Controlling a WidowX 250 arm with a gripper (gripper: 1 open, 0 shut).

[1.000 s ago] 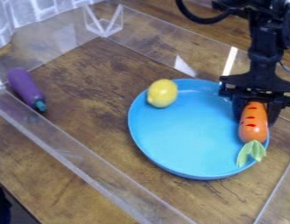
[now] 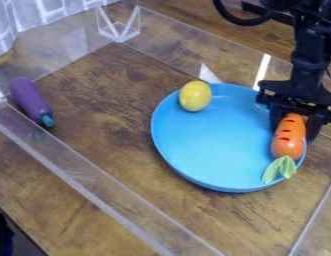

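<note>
My black gripper (image 2: 295, 108) is at the right edge, over the top end of an orange toy carrot (image 2: 285, 142), which lies with green leaves toward me on the right side of a blue plate (image 2: 208, 140). The fingertips are largely hidden behind the carrot, so their hold on it is unclear. A yellow egg-shaped object (image 2: 195, 96) sits on the plate's back left.
A purple toy eggplant (image 2: 32, 100) lies on the wooden table (image 2: 101, 150) at left. Clear plastic walls border the area. The wood between eggplant and plate is clear.
The plate has shifted a little up and to the right, with the yellow object and carrot on it. The gripper has moved slightly too.
</note>
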